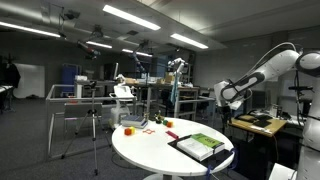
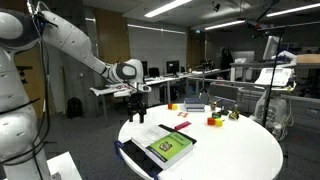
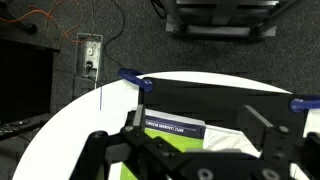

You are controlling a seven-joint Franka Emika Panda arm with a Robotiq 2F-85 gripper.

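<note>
A book with a green cover lies flat beside a white-covered book on a black tray or mat. Blue pieces, one of them a blue handle, sit at the ends of the black tray. My gripper hangs above the tray's side of the table, its dark fingers far apart and nothing visible between them. In the second exterior view the arm's white wrist is well above the tabletop, clear of the book.
The round white table is mostly bare in its middle. A red object lies there, with red and yellow blocks farther along. A grey power outlet box and cables are on the dark floor beside the table.
</note>
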